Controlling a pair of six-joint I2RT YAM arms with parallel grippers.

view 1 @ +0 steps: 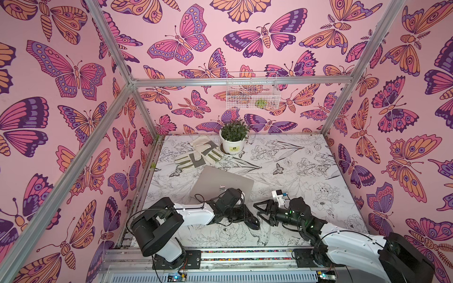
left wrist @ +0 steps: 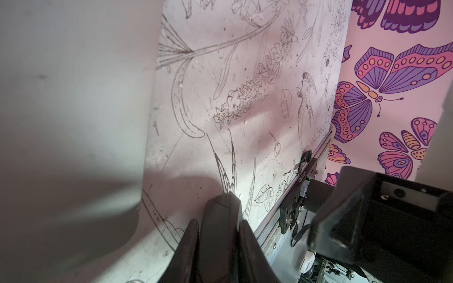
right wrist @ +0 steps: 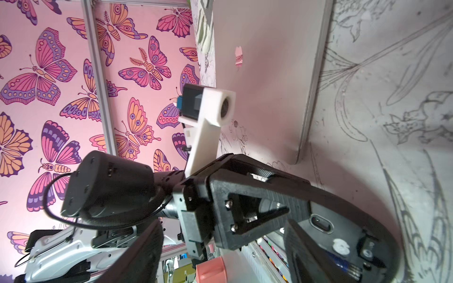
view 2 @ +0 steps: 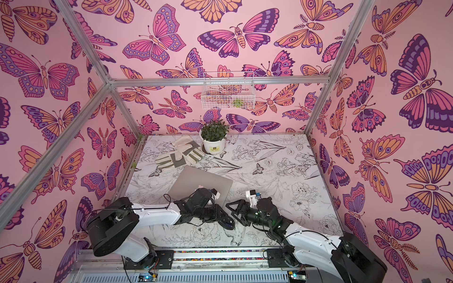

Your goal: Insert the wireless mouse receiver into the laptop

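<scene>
My left gripper (view 1: 240,213) is shut on a black mouse (view 1: 252,221) held near the table's front middle; in the right wrist view its underside (right wrist: 339,245) shows, with small fittings on it. Whether the receiver is among them I cannot tell. My right gripper (view 1: 264,210) stands part open just right of the mouse, apparently empty. The closed grey laptop (view 2: 193,179) lies flat behind the left gripper, its thin edge (right wrist: 306,122) visible in the right wrist view.
Striped gloves (view 1: 198,155) and a potted plant (view 1: 233,141) stand at the back of the table (view 1: 306,174). A wire basket (view 1: 252,101) hangs on the back wall. The table's right side is clear.
</scene>
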